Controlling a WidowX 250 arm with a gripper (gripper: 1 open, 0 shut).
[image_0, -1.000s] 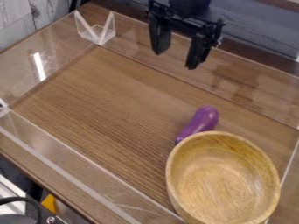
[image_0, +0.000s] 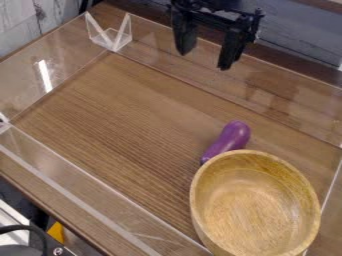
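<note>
My gripper (image_0: 209, 40) hangs at the top centre of the camera view, black, its fingers spread wide and open, with nothing visible between them. A purple eggplant-like object (image_0: 226, 140) lies on the wooden surface at the right, well below the gripper. A large yellow bowl (image_0: 254, 205) sits just in front of it at the lower right.
A small white wire or plastic piece (image_0: 110, 32) stands at the back left. The middle and left of the wooden tray floor (image_0: 120, 120) are clear. Clear walls edge the left, and a dark cable lies at the bottom left corner.
My gripper has moved slightly up toward the back of the view since about a second ago. The purple object and bowl are unmoved.
</note>
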